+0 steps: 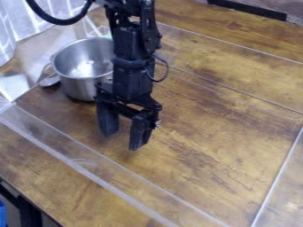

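The black arm reaches down from the top to its gripper (pixel 123 129), which is low over the wooden table in the middle of the view, its two fingers apart with nothing visible between them. Behind it at the left stands a steel pot (pixel 74 66), partly hidden by the arm.
The wooden table (pixel 225 115) is clear to the right and at the front. Clear strips run along its left and right sides. Pale cloth or plastic (pixel 18 71) lies at the far left beside the pot.
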